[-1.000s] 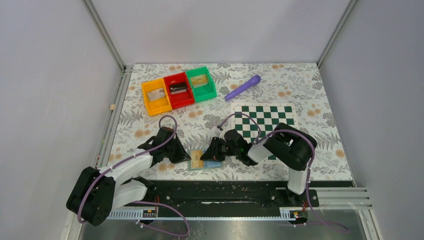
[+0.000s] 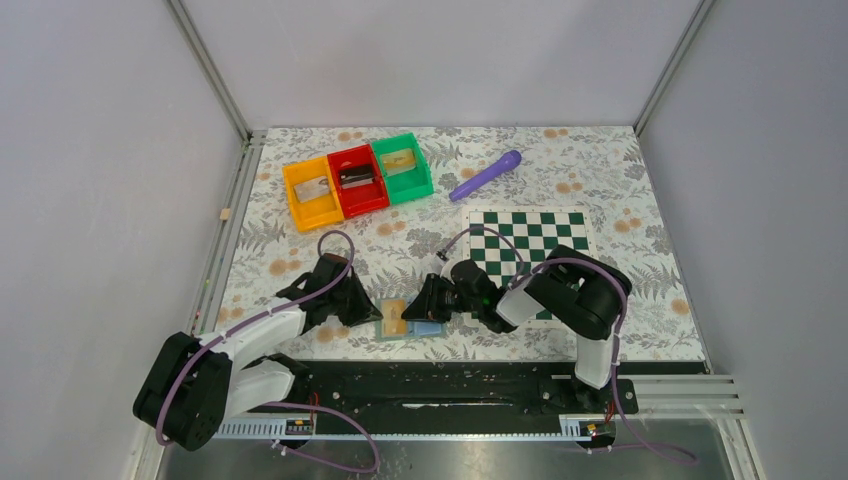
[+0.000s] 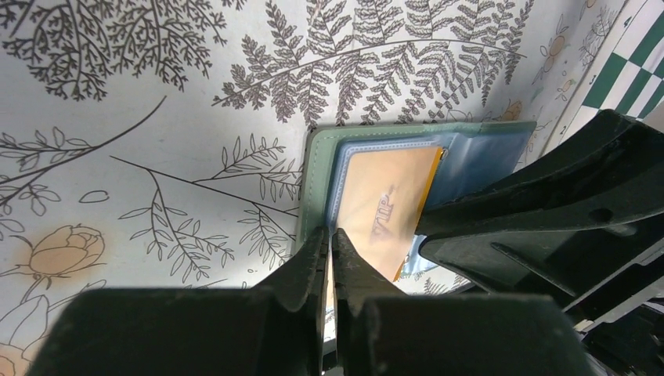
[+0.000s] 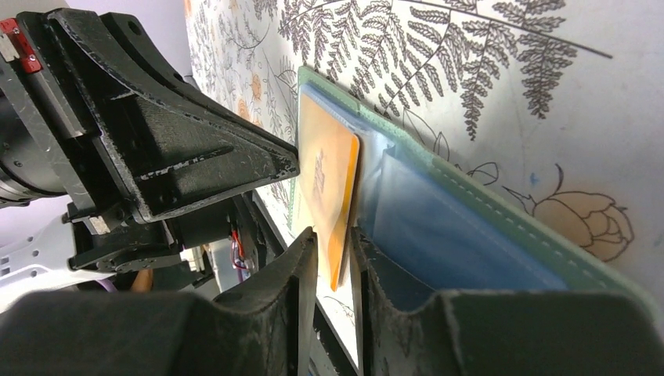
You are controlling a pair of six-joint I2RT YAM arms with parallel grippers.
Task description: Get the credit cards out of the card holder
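The open card holder (image 2: 434,329), green-rimmed with a blue inside, lies flat near the table's front edge. An orange-tan card (image 3: 384,200) marked VIP sits in its left clear pocket, with a brighter orange edge towards the middle. At the holder's left edge, my left gripper is shut, and nothing shows between its fingers. My right gripper is open, its fingertips low at the card's bright edge. That edge appears in the gap between the fingers, not clamped. The lower part of the card is partly hidden by the grippers.
Joined yellow (image 2: 318,212), red (image 2: 368,199) and green (image 2: 411,184) bins stand at the back left, each with a card-like item inside. A purple microphone-shaped object (image 2: 485,176) lies at the back. Under the right arm is a green checkered board (image 2: 530,235).
The right arm has shifted only very slightly near the card's edge. My left arm, the holder and the card look unmoved.
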